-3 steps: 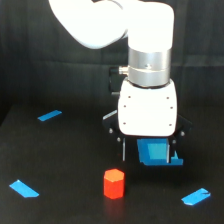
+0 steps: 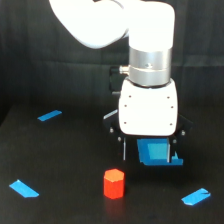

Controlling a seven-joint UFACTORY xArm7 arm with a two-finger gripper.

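My gripper [image 2: 147,156] points down over the dark table, its two thin fingers set wide apart and open. Behind or between those fingers shows a bright blue block [image 2: 154,150]; the white hand hides what lies above its upper edge, and the depth between block and fingers cannot be judged. Nearer the camera, to the left of the gripper, a small red block [image 2: 114,184] with a six-sided top stands upright, clear of the fingers.
Blue tape strips lie on the table: one at the far left [image 2: 49,115], one at the near left [image 2: 24,188], and one at the near right [image 2: 196,197]. A dark curtain hangs behind. Bare tabletop surrounds the red block.
The hand has shifted very slightly to the right. Both blocks look to be where they were.
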